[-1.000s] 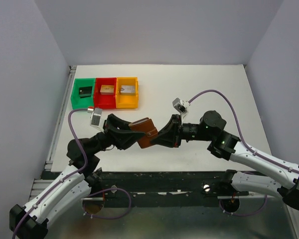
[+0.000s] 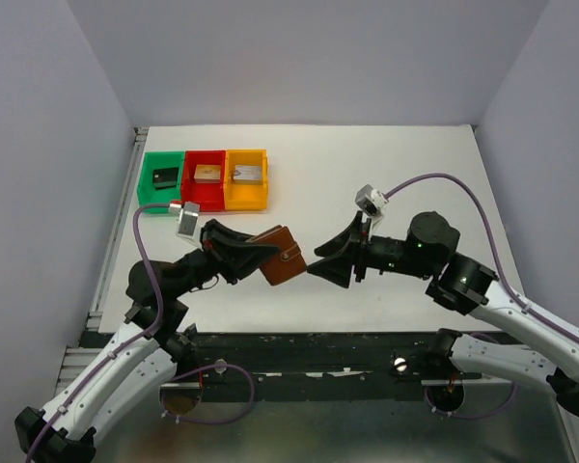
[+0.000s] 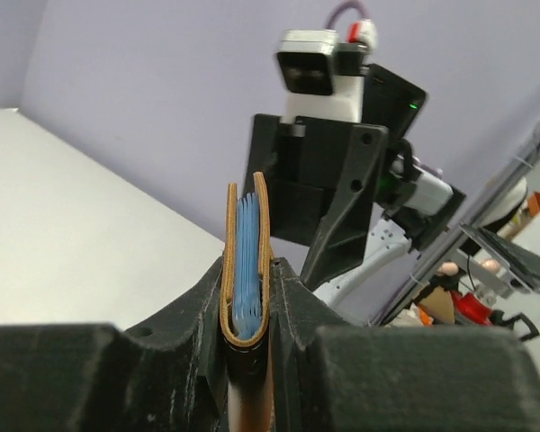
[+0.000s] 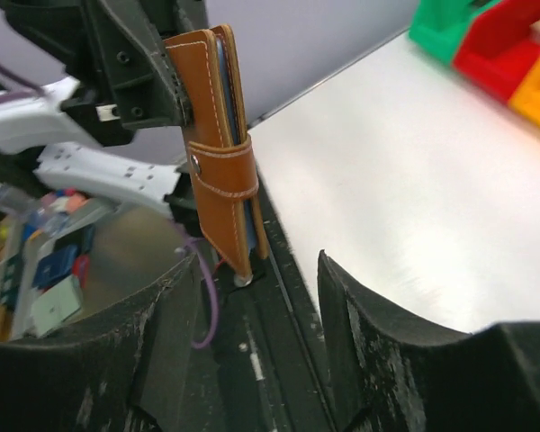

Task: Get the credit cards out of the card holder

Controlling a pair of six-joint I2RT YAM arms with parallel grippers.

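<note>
Held up above the table is a brown leather card holder (image 2: 284,258), with my left gripper (image 2: 261,253) shut on one end. From the left wrist view, the holder (image 3: 247,261) shows edge-on, with something blue between its leather sides. Its strap (image 4: 225,168) is closed round the middle in the right wrist view. To the right of the holder, a small gap away, my right gripper (image 2: 330,262) stands open; nothing lies between its fingertips in the right wrist view. Whether the blue layer is a card or lining, I cannot tell.
At the back left stand a green bin (image 2: 145,198), a red bin (image 2: 205,197) and a yellow bin (image 2: 246,200), each with a flat card-like item inside. The table (image 2: 386,159) is bare at the middle and right.
My right gripper was shut at the holder's edge; it has opened and drawn back to the right. The holder stays in my left gripper, tilted slightly differently.
</note>
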